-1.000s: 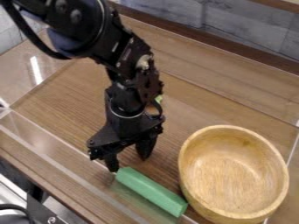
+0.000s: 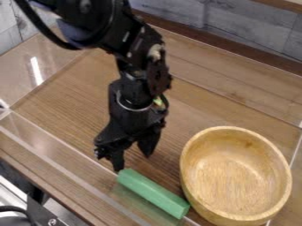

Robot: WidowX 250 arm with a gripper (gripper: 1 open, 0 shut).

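My gripper hangs low over the wooden surface, its black fingers spread apart with no object visible between them. Just in front of it lies a long green object, angled toward the lower right. A tan round bowl stands to its right. A small green item is partly hidden behind the arm.
The wooden tabletop is clear behind the bowl and at the upper left. A grey wall runs along the back. A transparent edge strip runs along the lower left, with dark cables beyond it.
The upper arm has shifted a little and the gripper has moved slightly up and back. The green object and the bowl are unchanged.
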